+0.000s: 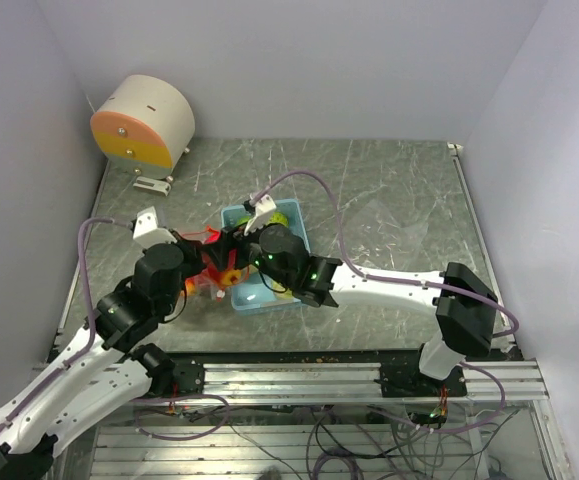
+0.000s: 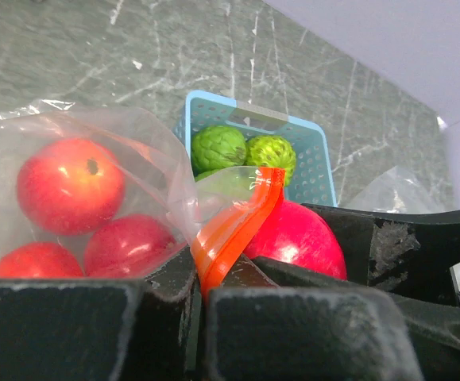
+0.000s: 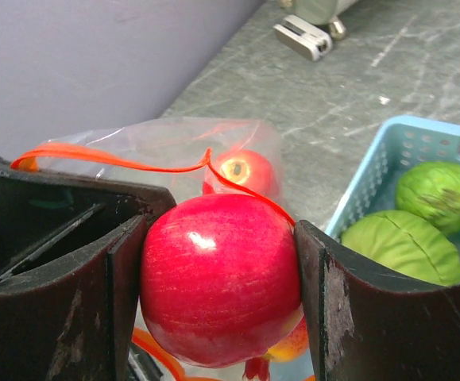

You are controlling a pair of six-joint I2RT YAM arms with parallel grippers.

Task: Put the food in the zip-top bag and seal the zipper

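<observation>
A clear zip top bag [image 2: 158,135] with an orange zipper edge [image 2: 245,222] holds several red fruits, one of them a round red fruit [image 2: 71,186]. My left gripper is shut on the bag's orange edge. Another large red fruit [image 3: 222,278] sits between the fingers of my right gripper, at the bag's mouth with the orange edge passing behind it. Fingers [image 3: 94,309] of the right gripper lie close along both sides of this fruit. In the top view the two grippers nearly meet over the bag, hiding much of it.
A blue basket [image 1: 294,215] with green vegetables [image 2: 218,148] stands right of the bag, partly under my right arm. A cream bread-bin-like box [image 1: 147,120] is at the back left. Another clear bag [image 1: 384,225] lies to the right, where the counter is mostly free.
</observation>
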